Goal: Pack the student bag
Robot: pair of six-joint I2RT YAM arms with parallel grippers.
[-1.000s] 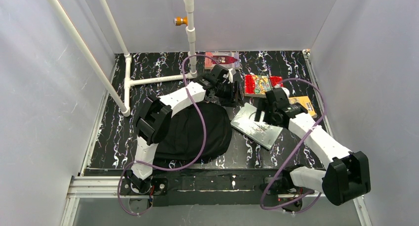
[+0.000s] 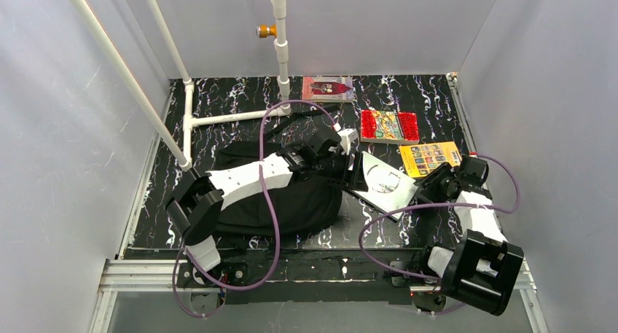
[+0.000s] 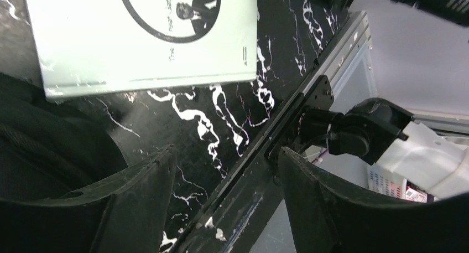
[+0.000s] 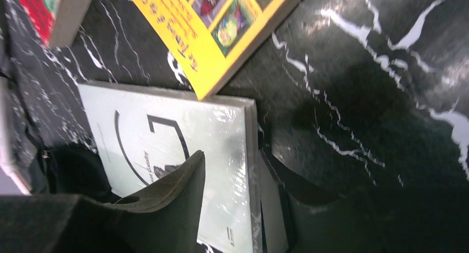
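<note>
A white book [image 2: 385, 183] lies on the dark table right of the black bag [image 2: 280, 209]. My left gripper is at the book's bag-side end, fingers apart, bare table between them in the left wrist view. My right gripper is at the book's other end, fingers apart over its edge, the page edges showing between them. A yellow book [image 2: 428, 158] touches or nearly touches the white one. Behind lie a red book [image 2: 388, 127] and a pink-covered book [image 2: 327, 89].
White pipe frame [image 2: 226, 118] stands at the back left of the table [image 2: 197, 136]. The front rail runs below the bag and white book. Clear marble shows right of the white book in the right wrist view.
My right gripper has moved right and down to the white book's right end. My left gripper has moved down toward the book's near-left side.
</note>
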